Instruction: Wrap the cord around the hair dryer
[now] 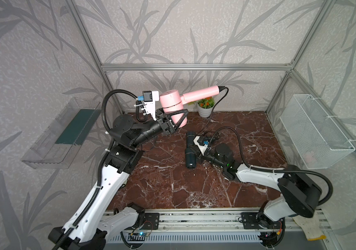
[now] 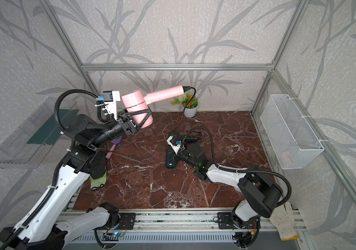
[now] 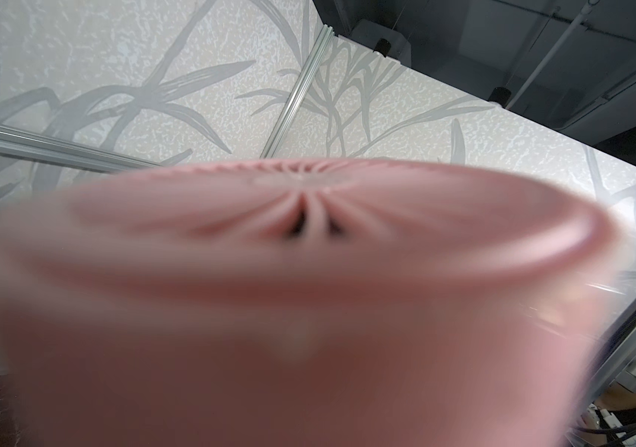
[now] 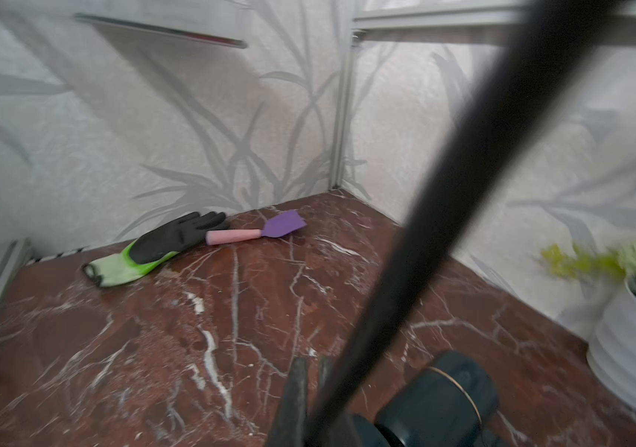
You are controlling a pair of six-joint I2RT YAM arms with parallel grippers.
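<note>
In both top views the pink hair dryer (image 1: 171, 100) (image 2: 133, 98) is held in the air at left centre. My left gripper (image 1: 179, 118) is closed around its head, the handle (image 1: 201, 95) pointing right and slightly up. The dryer's blurred pink head (image 3: 295, 350) fills the left wrist view and hides the fingers. From the handle's end the black cord (image 1: 216, 105) hangs toward the right arm. It crosses the right wrist view diagonally (image 4: 437, 231), passing over my right gripper, which is shut. Whether the cord is pinched there is unclear.
A dark teal cylinder (image 1: 190, 160) (image 4: 444, 402) lies close by the right gripper. A flower pot (image 1: 205, 109) stands at the back. A glove (image 4: 165, 246) and a purple-and-pink spatula (image 4: 258, 231) lie at the left. The front of the table is clear.
</note>
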